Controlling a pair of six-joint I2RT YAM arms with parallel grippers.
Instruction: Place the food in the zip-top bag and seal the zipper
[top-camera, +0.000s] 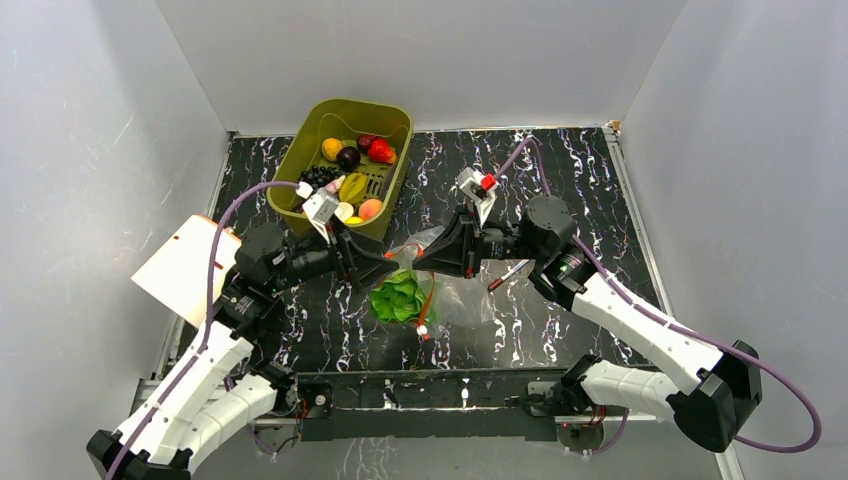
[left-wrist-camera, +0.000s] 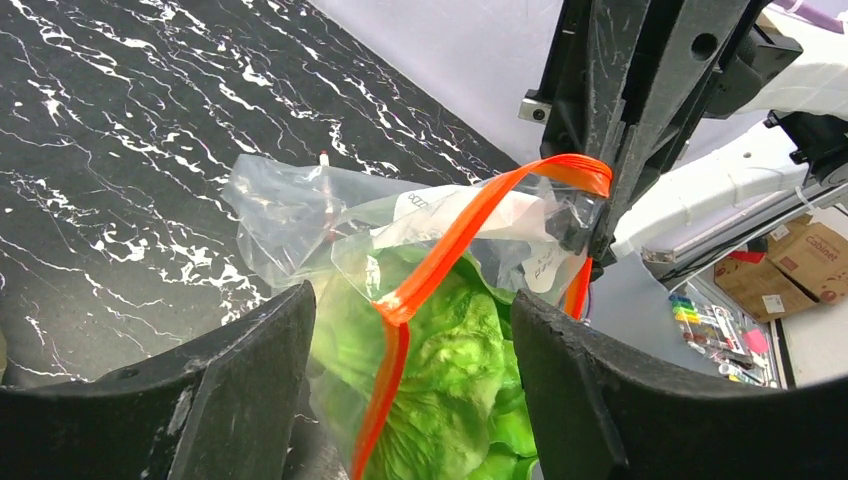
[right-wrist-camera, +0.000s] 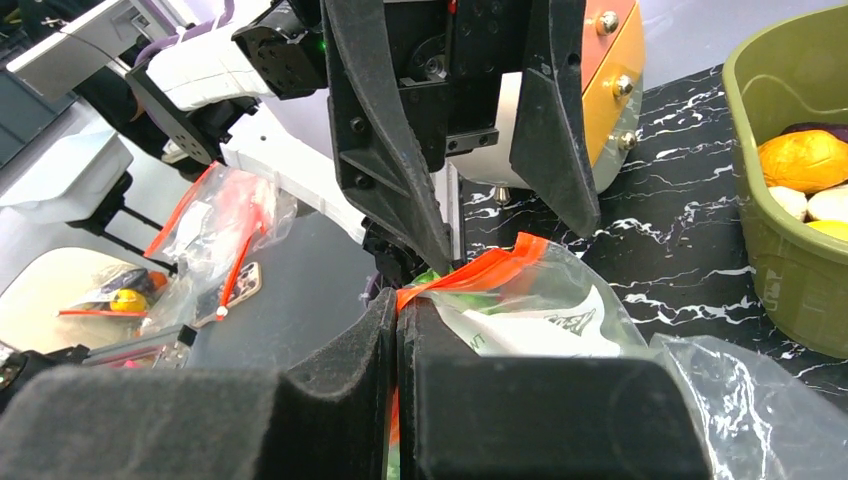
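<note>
A clear zip bag (top-camera: 460, 300) with an orange zipper (left-wrist-camera: 448, 240) hangs at the table's middle, leafy green lettuce (top-camera: 398, 296) inside or at its mouth. My right gripper is shut on the bag's zipper edge, which runs into the seam between its fingertips. My left gripper stands open just at the bag's near edge, its fingers either side of the orange strip and lettuce in its own view; whether it touches them I cannot tell.
An olive bin (top-camera: 300, 160) of toy fruit and vegetables stands at the back left. A cream board (top-camera: 175, 270) lies at the left edge. A pen-like tool (top-camera: 500, 282) lies right of the bag.
</note>
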